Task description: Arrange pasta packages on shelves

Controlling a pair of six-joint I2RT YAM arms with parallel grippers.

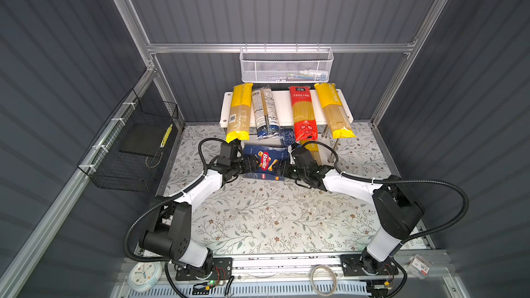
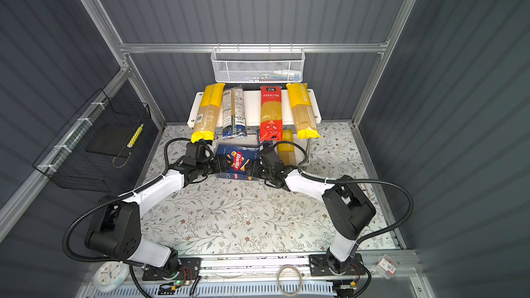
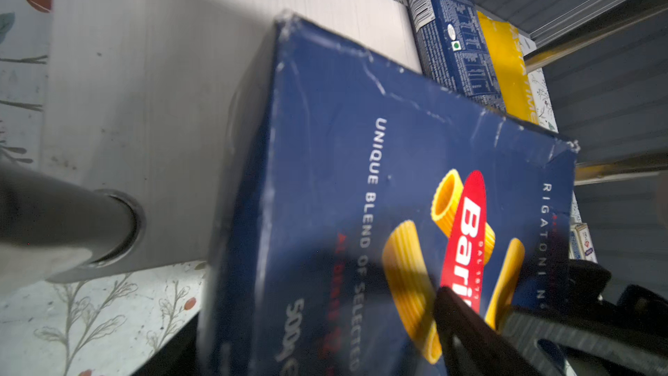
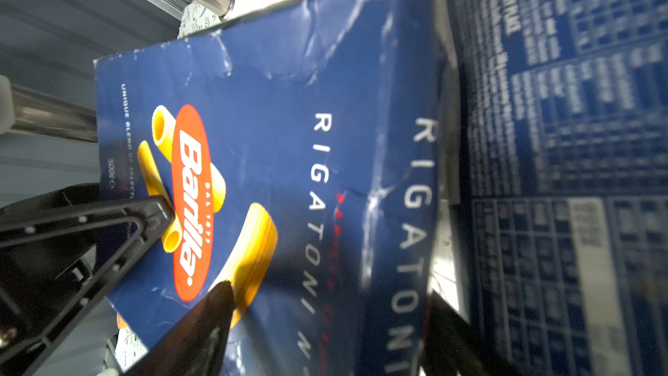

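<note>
A blue Barilla rigatoni box (image 1: 265,160) lies at the front of the lower shelf, with my left gripper (image 1: 248,163) at its left end and my right gripper (image 1: 283,168) at its right end. In both wrist views the fingers are at the box, but whether they grip it is unclear. Another blue package (image 3: 452,41) and a yellow package (image 2: 287,146) lie on the lower shelf. The upper shelf holds two yellow packages (image 1: 239,111) (image 1: 334,109), a blue-and-clear package (image 1: 266,111) and a red package (image 1: 303,113).
A white wire basket (image 1: 286,65) hangs on the back wall above the shelves. A black wire basket (image 1: 132,154) is on the left wall. The patterned table (image 1: 276,215) in front of the shelves is clear.
</note>
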